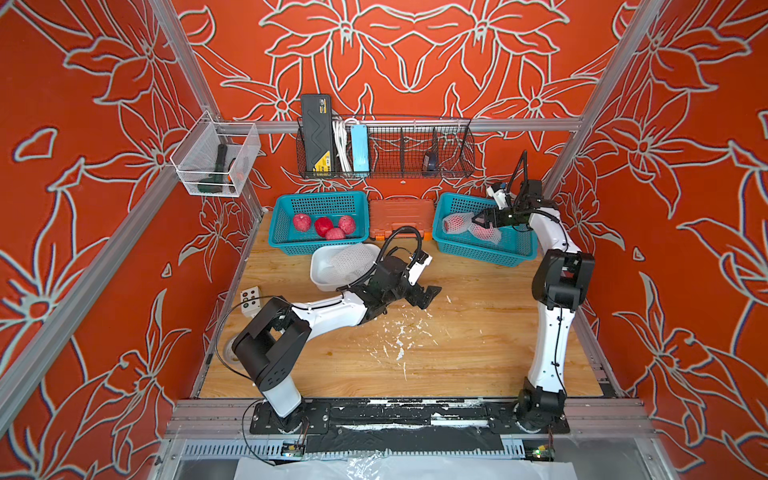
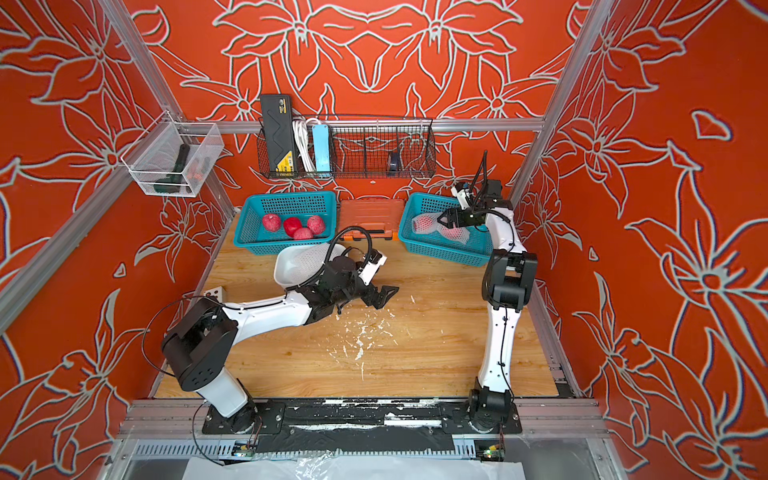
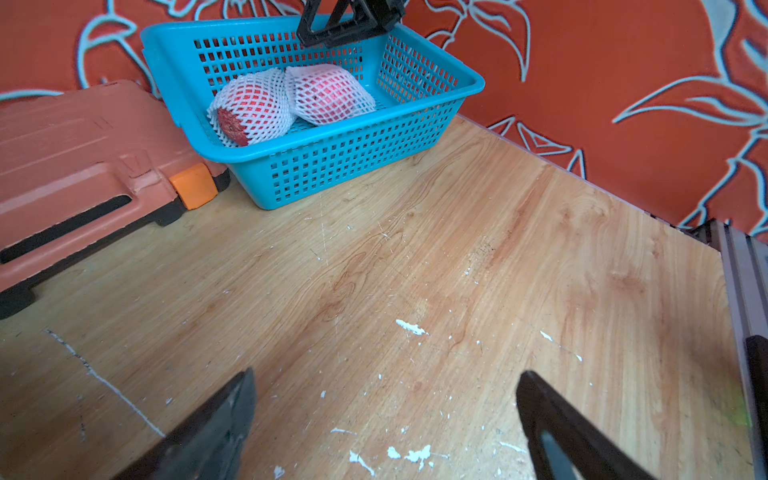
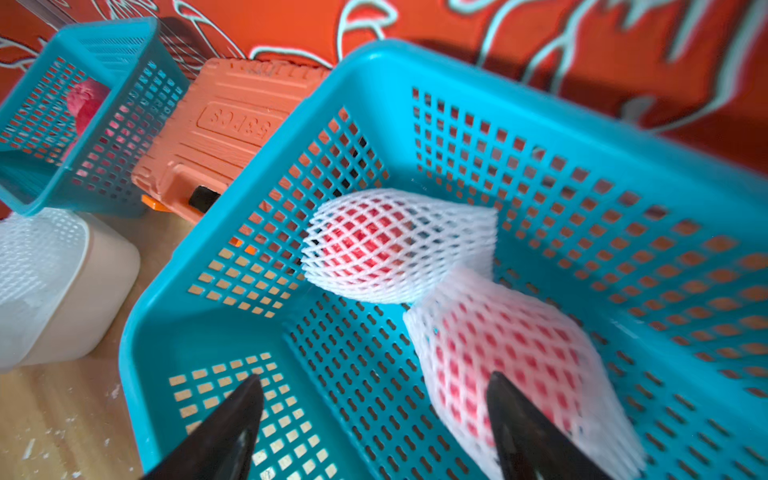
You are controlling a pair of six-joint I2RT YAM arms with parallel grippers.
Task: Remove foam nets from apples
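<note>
Two apples in white foam nets, one (image 4: 368,244) toward the far end and one (image 4: 512,360) nearer, lie in the right blue basket (image 1: 484,256). My right gripper is over the nearer one, its fingers apart with nothing shown held. Bare red apples (image 1: 301,222) sit in the left blue basket (image 1: 318,244). My left gripper stands open above the middle of the table, nothing between its fingers.
A white bowl (image 1: 324,272) with netting in it sits before the left basket. An orange case (image 1: 400,212) lies between the baskets. The table's middle is clear apart from white scraps.
</note>
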